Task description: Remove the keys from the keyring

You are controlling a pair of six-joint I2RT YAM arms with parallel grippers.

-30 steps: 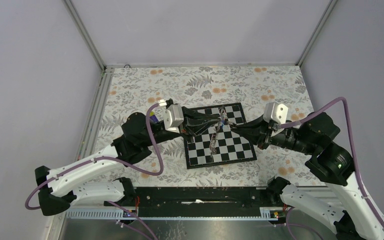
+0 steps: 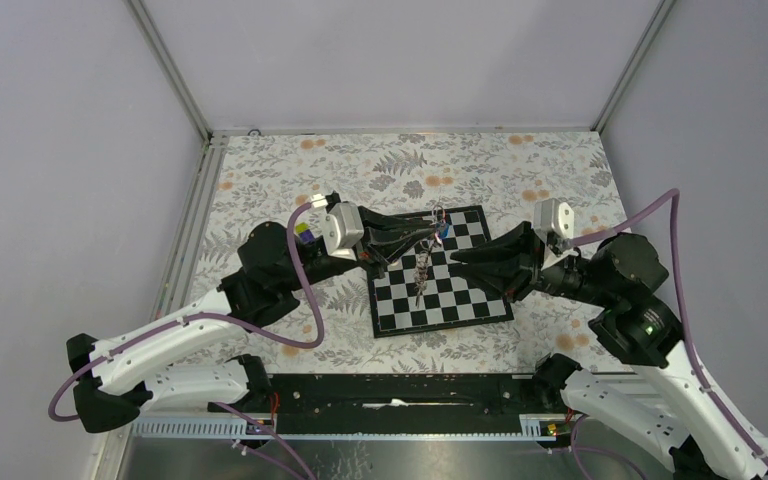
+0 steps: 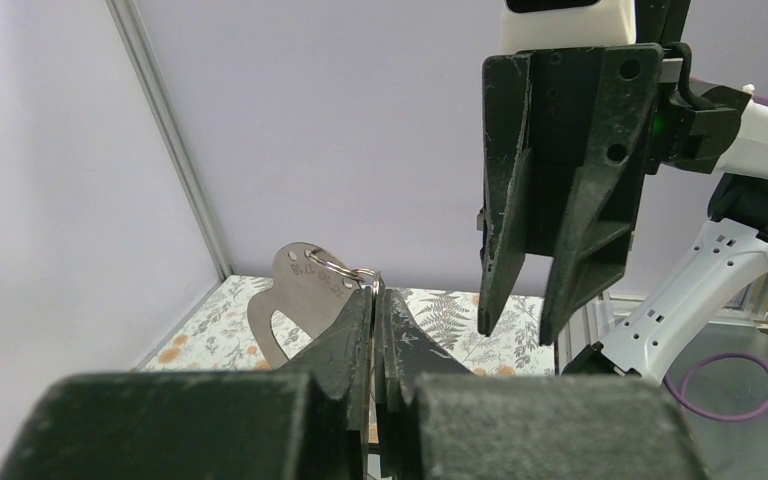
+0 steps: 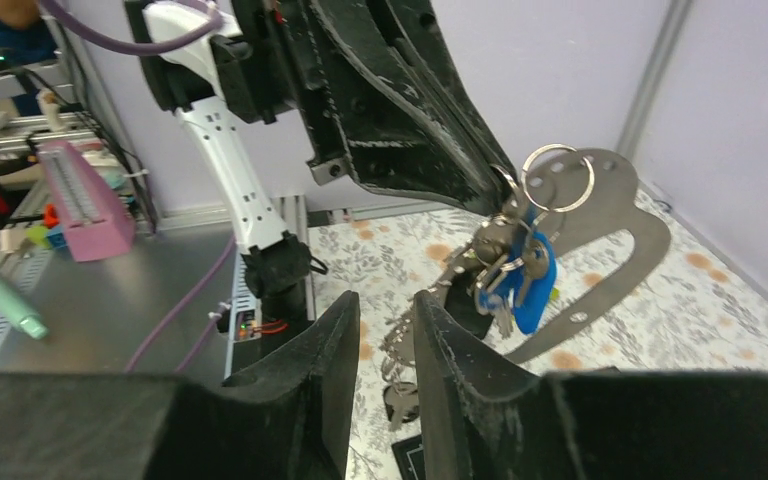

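Observation:
Up in the air, my left gripper (image 2: pixel 431 229) is shut with the thin wire keyring (image 4: pixel 557 178) at its fingertips. In the left wrist view the ring (image 3: pixel 332 262) runs to the closed tips. From it hang several keys (image 4: pixel 490 248), a blue tag (image 4: pixel 535 290) and a grey metal plate with cut-outs (image 4: pixel 612 205). A round-headed key (image 4: pixel 400 400) dangles lower on a chain. To the right, apart from the bunch, my right gripper stands open with empty space between its fingers.
A black-and-white checkered board (image 2: pixel 443 327) lies on the floral table (image 2: pixel 340 170) below the hanging bunch. Behind the left arm sits a small yellow and blue item (image 2: pixel 305 232). Most of the table around the board is clear.
My right gripper was narrow and near the keys; its fingers have since spread. The left gripper shifted slightly left, and the hanging bunch has swung and turned.

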